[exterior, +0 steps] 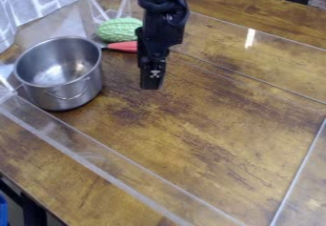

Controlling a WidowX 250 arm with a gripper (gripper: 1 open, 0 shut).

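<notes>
The black gripper (152,75) hangs low over the wooden table, right of a steel pot (57,72) at the left. A red carrot-like object (124,47) and a bumpy green vegetable, like a bitter melon (117,30), lie behind the gripper, partly hidden by the arm. Whether the fingers are open or shut is hard to make out.
The wooden table (216,144) is clear to the right and in front. Clear plastic edges run along the left, back and right.
</notes>
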